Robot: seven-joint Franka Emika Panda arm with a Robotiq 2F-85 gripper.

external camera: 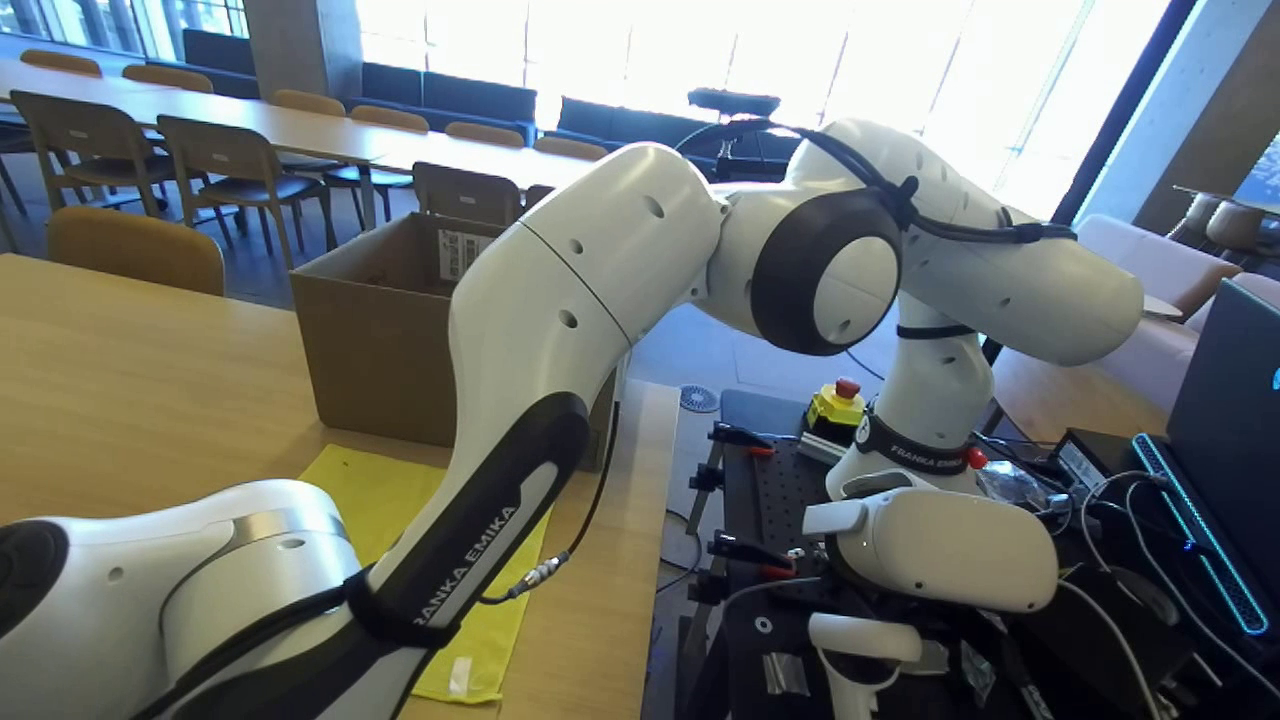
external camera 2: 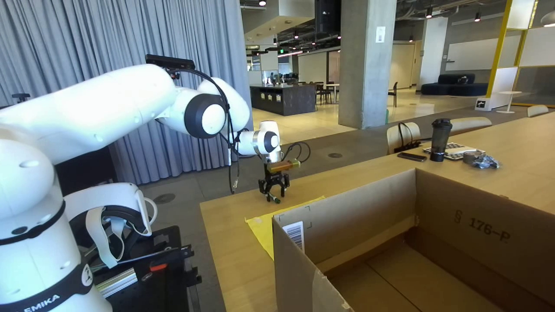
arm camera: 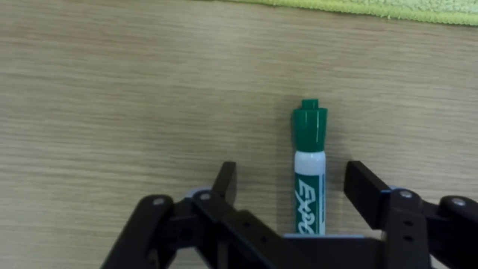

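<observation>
A green-capped Expo marker [arm camera: 310, 170] lies on the wooden table, its cap pointing toward the top of the wrist view and its lower end hidden by the gripper. My gripper is part open, one finger on either side of the marker. Gaps show on both sides, the right finger [arm camera: 363, 190] being closer to it than the left. In exterior view 2 the gripper [external camera 2: 276, 194] points down at the table, with the marker's green end [external camera 2: 275, 199] visible at the fingertips. Exterior view 1 does not show the gripper.
A yellow cloth [external camera 2: 264, 235] lies beside the marker, partly behind a large open cardboard box [external camera 2: 359, 221]. Farther along the table stand a dark bottle [external camera 2: 440, 139] and small items. Bare tabletop surrounds the marker.
</observation>
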